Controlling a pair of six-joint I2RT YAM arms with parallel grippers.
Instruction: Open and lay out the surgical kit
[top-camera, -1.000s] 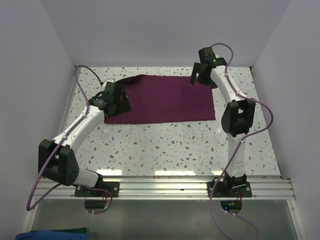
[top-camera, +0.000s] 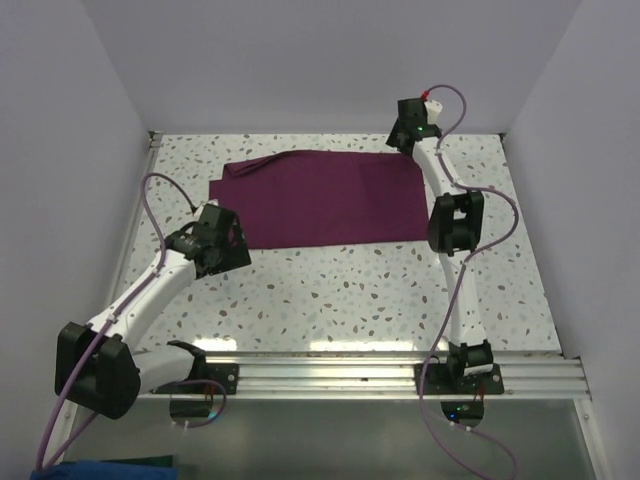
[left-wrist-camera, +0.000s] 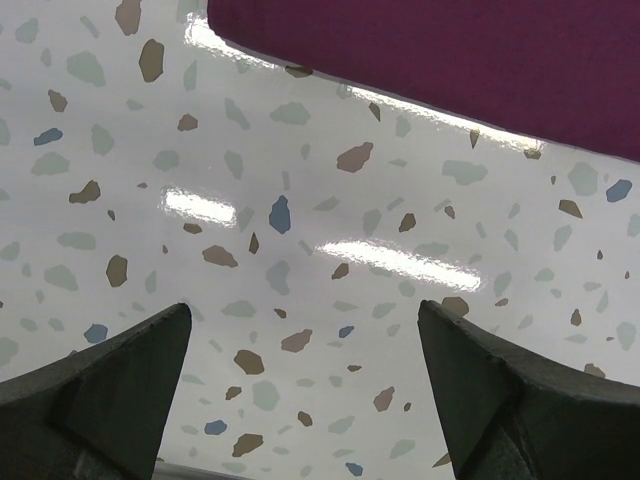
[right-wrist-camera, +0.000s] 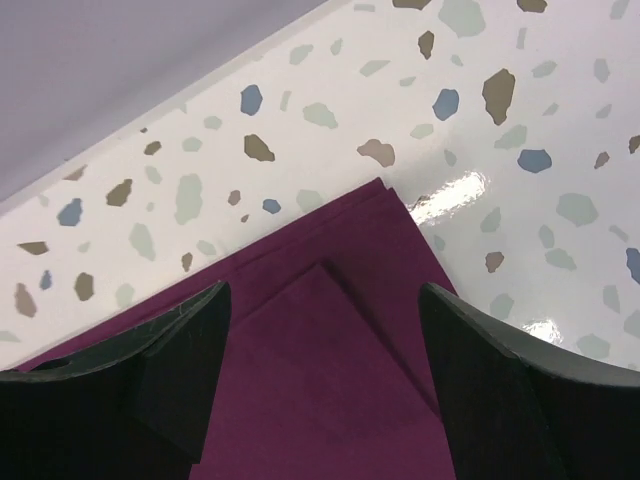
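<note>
The dark maroon cloth (top-camera: 320, 200) lies spread across the back of the speckled table, its far-left edge bent over in a fold. In the left wrist view, a bare strip of table lies under my left gripper; the cloth's near edge (left-wrist-camera: 430, 60) is at the top. From above, that left gripper (top-camera: 222, 266) is open just in front of the near-left cloth corner. Over the far-right corner hovers my right gripper (top-camera: 400, 143), its fingers apart with nothing held. The right wrist view shows that corner (right-wrist-camera: 375, 215) with a crease or layered edge inside it.
Bare table (top-camera: 330, 295) stretches along the front. A grey wall (top-camera: 340, 70) rises close behind the right gripper. Metal rails (top-camera: 320, 370) run along the front edge. A blue item (top-camera: 110, 469) lies at the lower left. No instruments are visible.
My left gripper has drawn back toward the front, off the cloth. The cloth's far-left edge, raised before, now lies lower as a fold. The right gripper has shifted slightly back, its fingers closer together.
</note>
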